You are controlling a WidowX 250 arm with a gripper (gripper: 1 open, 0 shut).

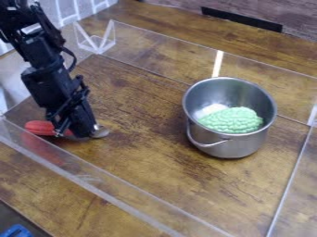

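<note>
My gripper [82, 128] is low over the wooden table at the left, pressed close to a red object [43, 129] and a shiny silver piece [102, 133], perhaps a spoon's head. The fingers look shut; whether anything thin is between them is hidden. At the right stands a steel pot [221, 146] with a green textured item [233, 120] inside.
Clear plastic walls or edges border the work area on the wooden table [148, 176]. The middle and front of the table are bare. A blue object [13, 231] shows at the bottom left corner.
</note>
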